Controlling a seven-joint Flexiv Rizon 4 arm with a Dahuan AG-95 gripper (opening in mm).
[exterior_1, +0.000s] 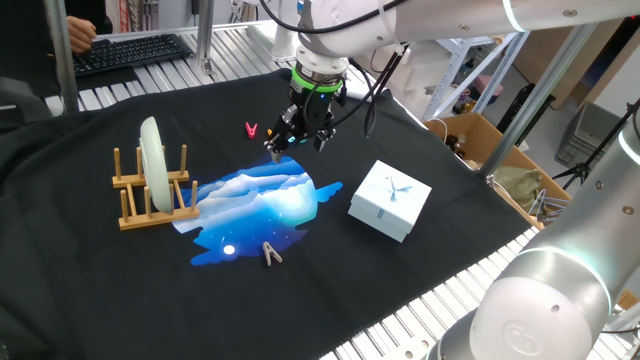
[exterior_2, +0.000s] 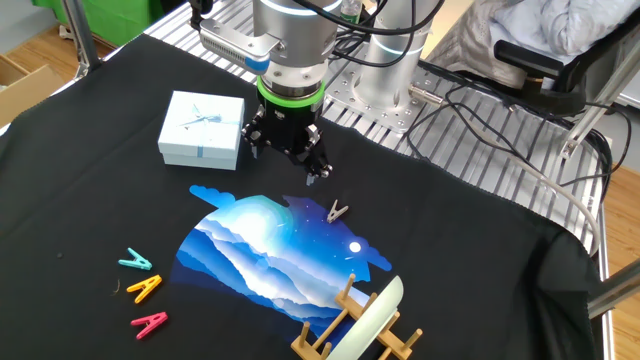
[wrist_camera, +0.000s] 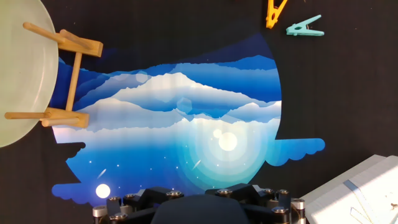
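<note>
My gripper (exterior_1: 298, 150) hangs above the blue landscape mat (exterior_1: 255, 205), its two fingers spread wide apart and nothing between them. In the wrist view the gripper shows along the bottom edge, over the mat's moonlit side. A pale plate (exterior_1: 155, 165) stands on edge in a wooden rack (exterior_1: 160, 215) at one end of the mat. At the other end sits a lidded white box (exterior_2: 202, 130) with a light blue ribbon. A greyish clothespin (exterior_2: 337, 211) lies by the mat's edge, out of the wrist view.
Red (exterior_2: 149, 325), yellow (exterior_2: 145, 288) and teal (exterior_2: 134, 259) clothespins lie apart on the black cloth (exterior_2: 80, 220) beside the mat. A keyboard (exterior_1: 130, 54) and a person's hand (exterior_1: 80, 33) are past the cloth's far edge.
</note>
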